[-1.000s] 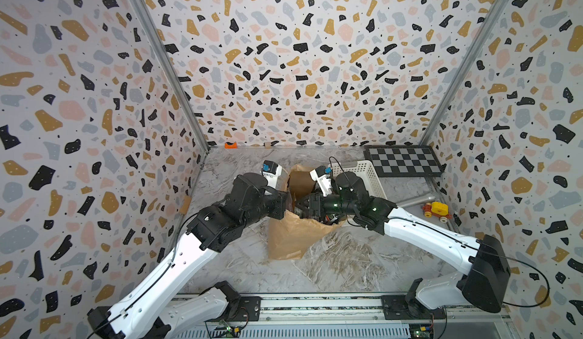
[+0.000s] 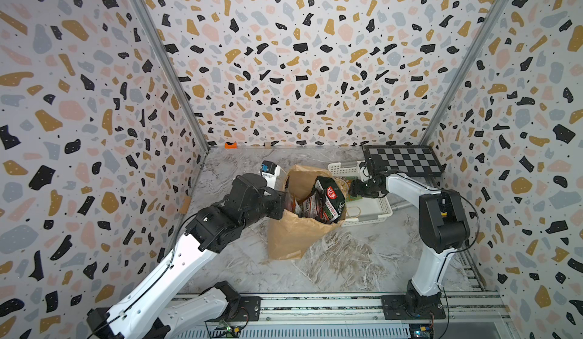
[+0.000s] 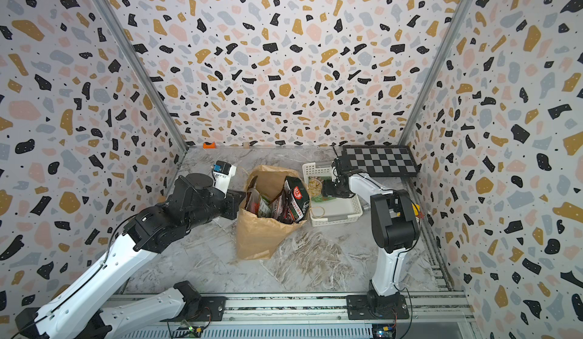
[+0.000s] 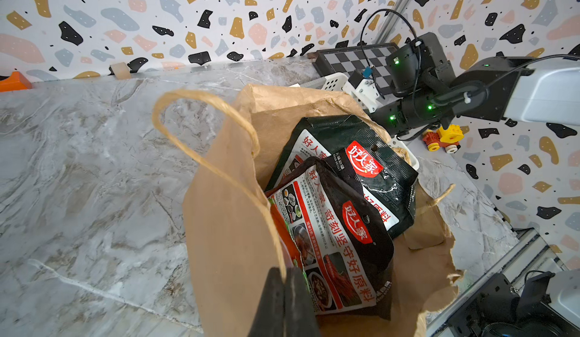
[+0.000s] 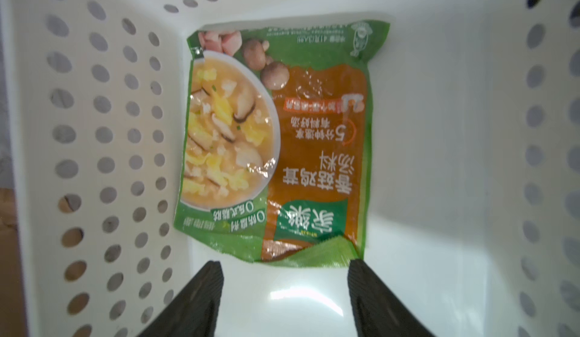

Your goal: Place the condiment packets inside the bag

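The brown paper bag (image 2: 297, 241) stands mid-table, holding several black and red packets (image 4: 332, 246). My left gripper is shut at the bag's left rim, its fingers beside a twisted handle. A green-and-brown soup packet (image 5: 272, 149) lies flat in the white perforated basket (image 5: 459, 125). Over that basket hangs my right gripper, fingers apart below the packet in the wrist view, nothing between them.
A checkered board (image 2: 400, 156) lies at the back right, with a yellow-and-red toy (image 4: 447, 136) near the right wall. An orange object (image 2: 230, 145) sits at the back left. The left table is mostly clear.
My right gripper has moved from the bag to over the white basket. The left arm has not moved.
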